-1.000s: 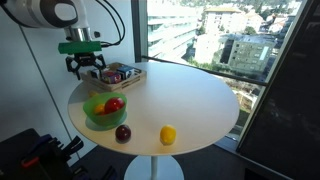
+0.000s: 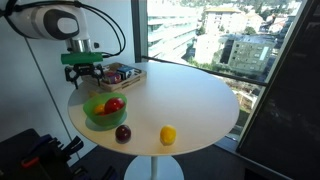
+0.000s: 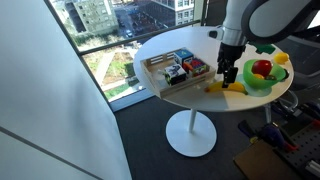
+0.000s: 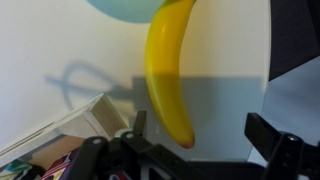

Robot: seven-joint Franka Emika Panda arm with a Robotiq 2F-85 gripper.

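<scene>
A yellow banana point(image 4: 170, 75) lies on the white table, reaching from the bowl's edge down between my fingers in the wrist view. In exterior view 2 the same banana point(image 3: 226, 88) rests between the wooden box and the green bowl. My gripper stands open above it, one finger on either side and nothing held. The banana is nearer the left finger. From exterior view 1, the gripper point(image 2: 85, 80) hangs behind the green bowl point(image 2: 94, 118), which holds red and orange fruit.
A wooden box point(image 3: 152, 76) with several small packets stands close beside the banana. A dark round fruit point(image 2: 122, 132) and a yellow fruit point(image 2: 168, 134) sit near the table's front edge. The table's point(image 2: 195, 95) right half is clear.
My gripper has come down a little toward the table over the last second, staying behind the bowl. The bowl, box and loose fruit have not moved.
</scene>
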